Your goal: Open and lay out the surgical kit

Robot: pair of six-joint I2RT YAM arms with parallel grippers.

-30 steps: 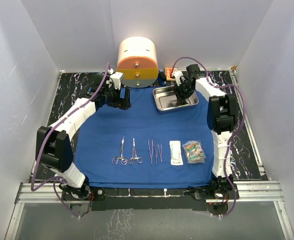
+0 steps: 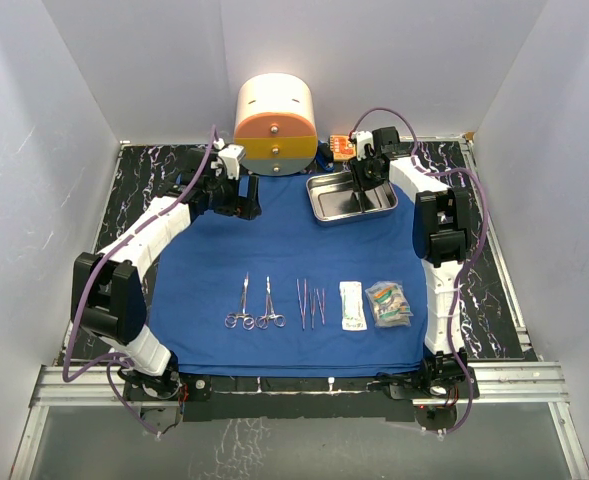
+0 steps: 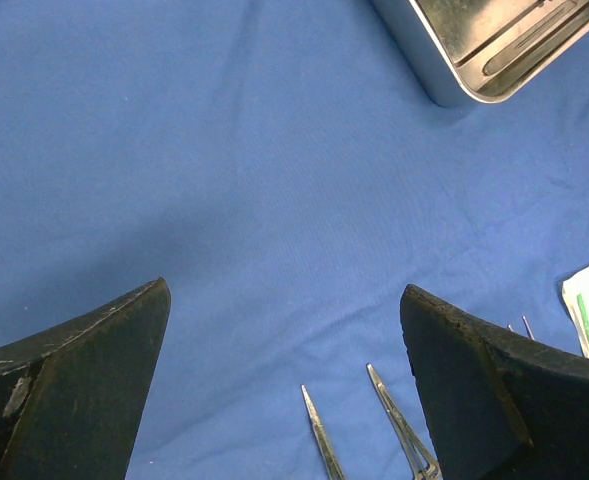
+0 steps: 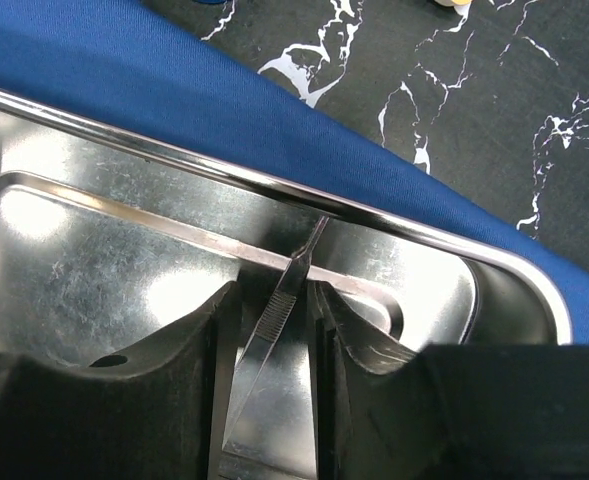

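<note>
The metal tray [image 2: 319,206] stands at the back right of the blue cloth. Inside it lies a slim metal scalpel handle [image 4: 274,318], tilted so that its narrow tip leans against the tray's wall. My right gripper is over the tray, its fingers apart on either side of the handle with gaps showing. My left gripper [image 2: 248,198] hangs open over the cloth left of the tray, nothing between its fingers. Along the front lie two scissor-like clamps [image 2: 241,318], several thin tweezer-like tools [image 2: 312,308], a white packet [image 2: 352,306] and a clear bag [image 2: 389,304].
A rounded drawer box [image 2: 275,125] with orange, yellow and grey fronts stands at the back, near an orange packet [image 2: 342,148]. Bare blue cloth [image 2: 264,245] spreads between the tray and the front row.
My right gripper has shifted slightly toward the back of the tray and turned a little. The left arm and the front row of tools have stayed still.
</note>
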